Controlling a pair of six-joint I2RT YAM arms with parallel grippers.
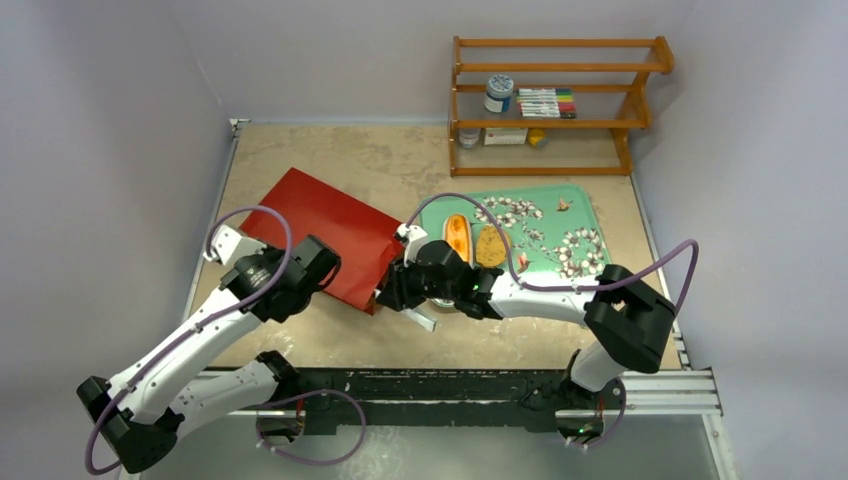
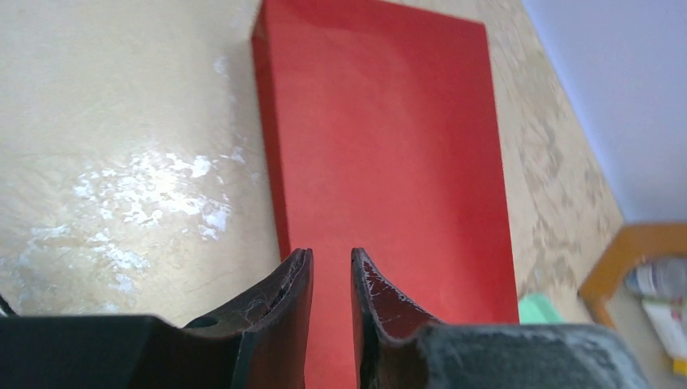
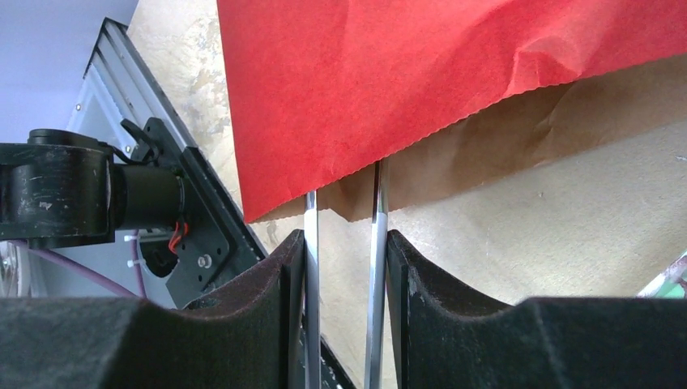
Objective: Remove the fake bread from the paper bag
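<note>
The red paper bag [image 1: 320, 220] lies on its side at the table's left, its brown mouth [image 3: 526, 138] facing my right gripper. In the right wrist view two long silver tongs [image 3: 378, 267] run from my right gripper under the bag's red flap, their tips hidden inside; its fingers stand part open around them. My left gripper hangs over the bag [image 2: 381, 146], fingertips slightly apart with nothing seen between them. No bread can be seen inside the bag.
A green floral tray [image 1: 550, 230] with bread-like items [image 1: 491, 246] lies to the right. A wooden shelf [image 1: 540, 123] with jars and markers stands at the back. Bare table [image 1: 340, 340] lies in front of the bag.
</note>
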